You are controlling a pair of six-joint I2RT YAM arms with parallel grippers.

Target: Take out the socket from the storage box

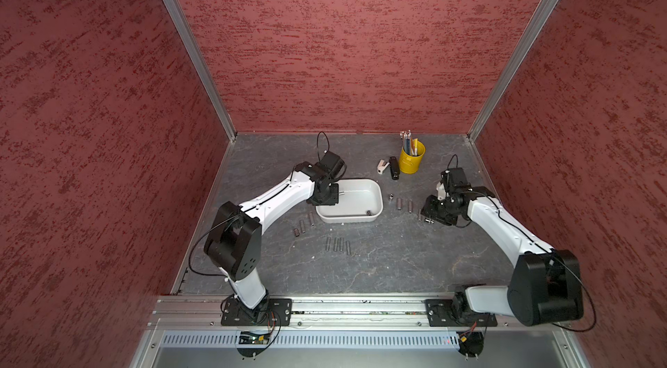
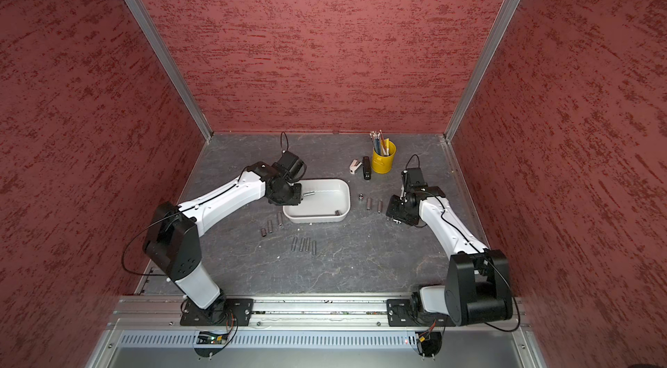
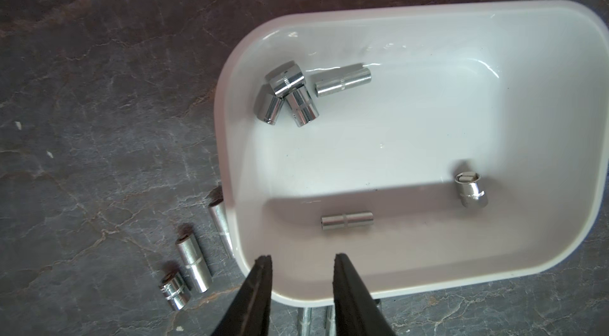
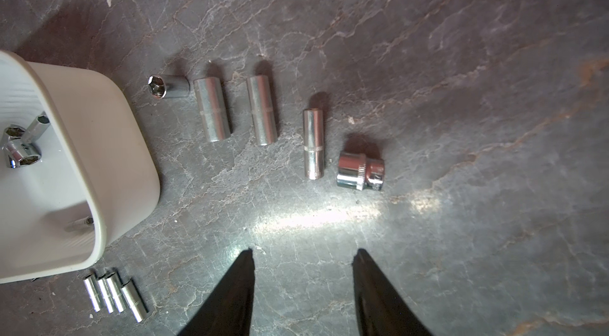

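Observation:
The white storage box stands mid-table. In the left wrist view, a cluster of short chrome sockets and a longer socket lie at its upper-left end. A slim socket rests near the lower wall, and a short socket sits toward the right. My left gripper hangs over the left part of the box, its fingers parted and empty. My right gripper is open above bare table right of the box, with a short thick socket ahead of it.
Right of the box, long sockets lie in a loose row. Thin sockets lie in front of it, and others on its left. Behind are a stapler and a yellow pencil cup. The front table is mostly clear.

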